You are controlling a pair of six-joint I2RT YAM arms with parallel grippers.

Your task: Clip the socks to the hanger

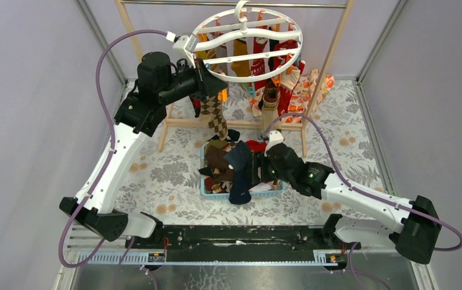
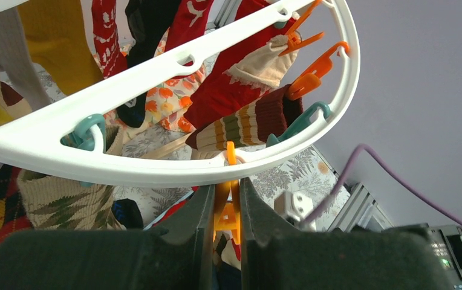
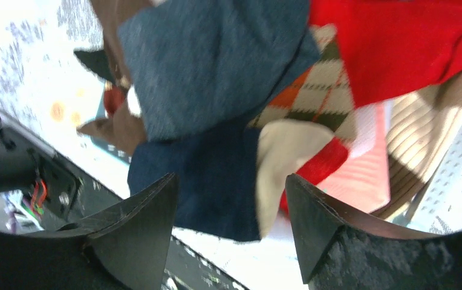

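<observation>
The round white hanger (image 1: 222,58) hangs from a metal bar, with socks on its clips, such as a red sock (image 2: 216,99). At its near rim my left gripper is shut on an orange clip (image 2: 231,154), with one dark finger on either side. Blue basket (image 1: 266,194) holds a heap of loose socks on the floor. Over this heap, my right gripper has its fingers spread wide, with nothing gripped between them. Below them lie a navy sock (image 3: 198,172), a grey-blue sock (image 3: 210,66) and a cream-and-red sock (image 3: 292,148).
A wooden stand (image 1: 331,57) carries the hanger bar. A checkered sock (image 1: 214,115) hangs below the left gripper. Purple cables (image 1: 103,103) loop from both arms. Patterned floor (image 1: 349,157) to the right of the basket is bare.
</observation>
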